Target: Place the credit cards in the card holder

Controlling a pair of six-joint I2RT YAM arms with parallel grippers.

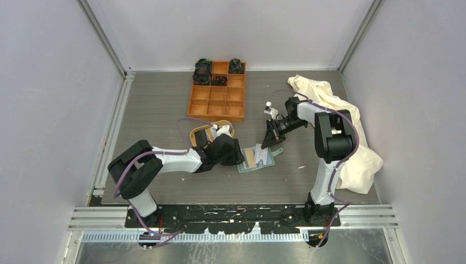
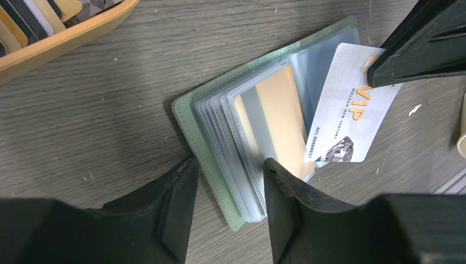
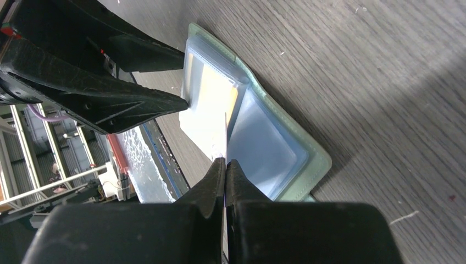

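An open card holder (image 2: 184, 107) with a green border and clear plastic sleeves lies on the table. One sleeve holds a beige card (image 2: 277, 104) with a grey stripe. My right gripper is shut on a white VIP card (image 2: 351, 110), gripped near its upper end. That card slants over the bare blue-tinted sleeve, its lower end beside the beige card; whether it is inside a sleeve I cannot tell. My left gripper, part open, has its fingertips at the holder's near edge, one on each side of the sleeve stack. In the right wrist view, its fingers (image 3: 148, 102) reach the sleeves' end.
A yellow-rimmed basket (image 2: 71, 41) with several cards stands behind the left gripper. Beyond it is an orange compartment tray (image 1: 217, 102). Cream cloth (image 1: 360, 165) covers the right side. Table in front of the holder is clear.
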